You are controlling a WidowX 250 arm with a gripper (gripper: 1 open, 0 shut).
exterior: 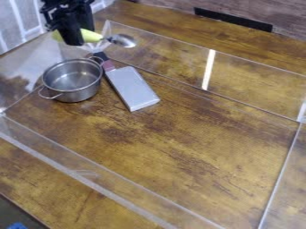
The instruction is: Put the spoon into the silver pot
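Observation:
Near the top left, my dark gripper (pixel 72 34) is shut on the spoon's yellow-green handle. From the fingers the spoon (pixel 123 40) reaches out to the right, its silver bowl held in the air. Below the gripper, the silver pot (pixel 73 89) stands upright on the wooden table, open at the top, with loop handles at its sides. No spoon lies inside the pot; the gripper and spoon are above and behind its rim.
Just right of the pot lies a flat grey cleaver-like blade (pixel 131 89) with a dark handle (pixel 103 62). Clear panels (pixel 96 183) border the table. Bare wood (pixel 185 134) fills the middle and right.

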